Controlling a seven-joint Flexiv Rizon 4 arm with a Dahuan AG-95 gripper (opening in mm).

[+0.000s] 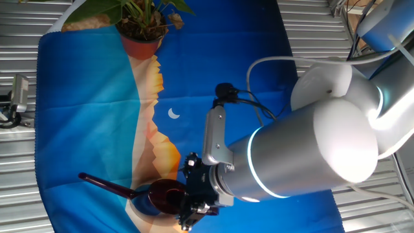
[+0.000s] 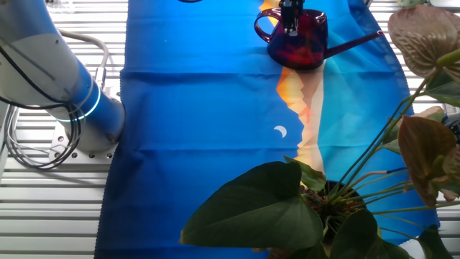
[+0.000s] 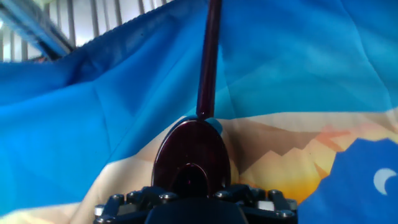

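Observation:
A dark red watering can (image 1: 167, 194) stands upright on the printed cloth, its long spout pointing left in exterior view 1. My gripper (image 1: 189, 193) is at the can's handle end, its fingers spread apart and open. From exterior view 2, the gripper (image 2: 290, 29) overlaps the near side of the can (image 2: 298, 49), with the looped handle to its left. In the wrist view, the can's body (image 3: 191, 146) lies straight ahead between the two sides of the gripper. The gripper's palm hides most of the handle there, so contact cannot be told.
A potted plant (image 1: 139, 46) stands at the cloth's far end in exterior view 1; its large leaves (image 2: 259, 205) spread over the cloth in exterior view 2. Between plant and can, the blue cloth (image 2: 201, 115) is clear. Metal slats (image 1: 19, 175) border it.

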